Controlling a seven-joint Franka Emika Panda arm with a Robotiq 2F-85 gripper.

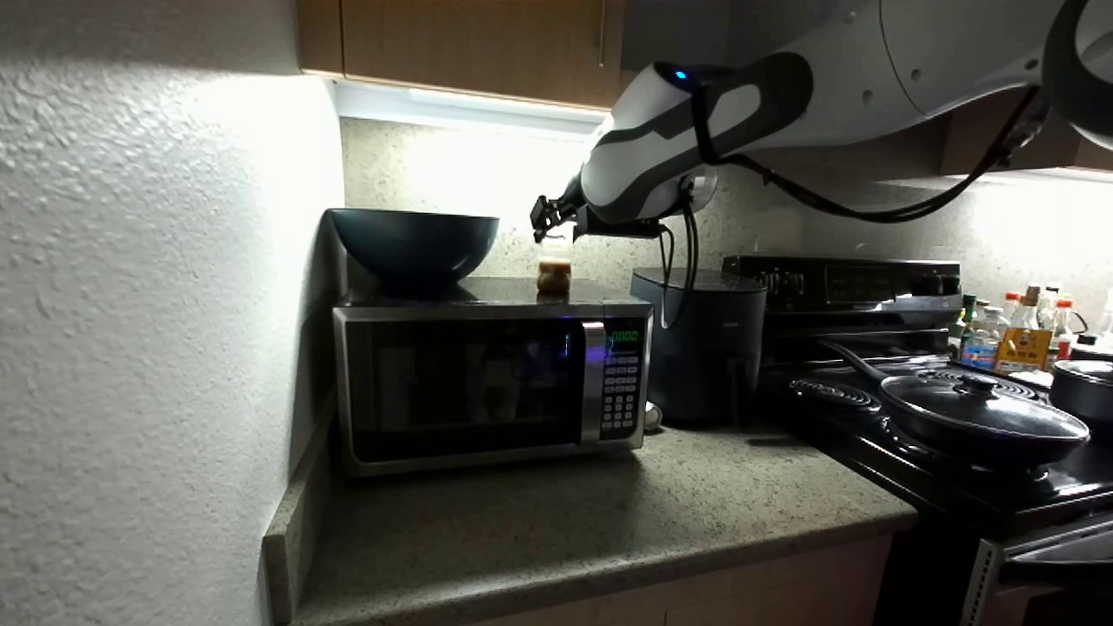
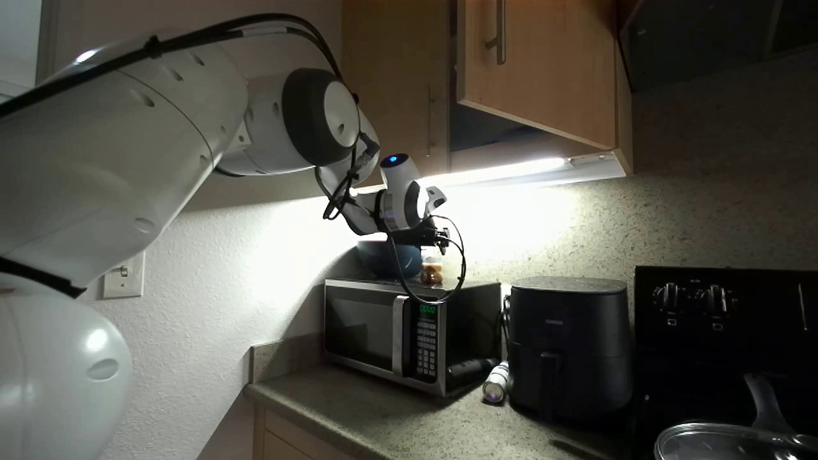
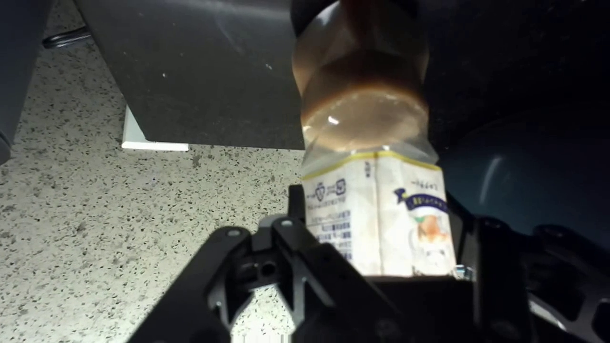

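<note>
A clear bottle [image 1: 554, 276] with brown liquid in its lower part is upright over the right part of the microwave's top [image 1: 511, 296]. My gripper [image 1: 550, 217] is shut on its upper part. In the wrist view, the white label of the bottle [image 3: 374, 214] shows between the fingers of my gripper. Whether the bottle's base touches the microwave cannot be told. A dark teal bowl [image 1: 415, 245] sits on the microwave's left part, apart from the bottle.
Right of the microwave stands a black air fryer [image 2: 569, 345], with a flashlight [image 2: 496, 382] between them. A wooden cabinet [image 1: 469, 47] hangs above. The stove holds a lidded pan [image 1: 981, 412]. Free counter [image 1: 584, 522] lies in front of the microwave.
</note>
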